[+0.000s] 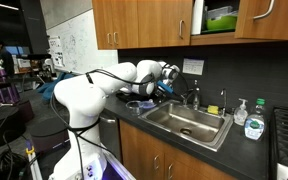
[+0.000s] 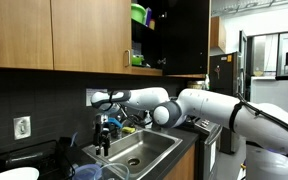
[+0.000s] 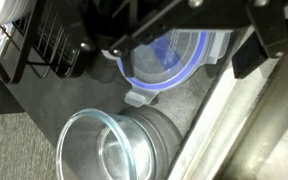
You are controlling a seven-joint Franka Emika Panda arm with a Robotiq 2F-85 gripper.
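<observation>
In the wrist view my gripper is open, its dark fingers spread wide with nothing held. Between and below them shows a round clear lid (image 3: 162, 72) with a blue seal and clip tabs, lying on the dark counter. Nearer, a clear round glass bowl (image 3: 76, 150) stands open beside the lid, close to the sink's edge. From the side, the gripper (image 2: 102, 146) hangs over the counter left of the sink, above the lid. How high it is above the lid I cannot tell.
The steel sink (image 1: 189, 122) with its faucet (image 1: 196, 97) lies right of the arm. A black dish rack (image 3: 54, 45) borders the lid's left side. Soap bottles (image 1: 254, 122) stand far right, and wall cabinets (image 1: 144, 25) hang above.
</observation>
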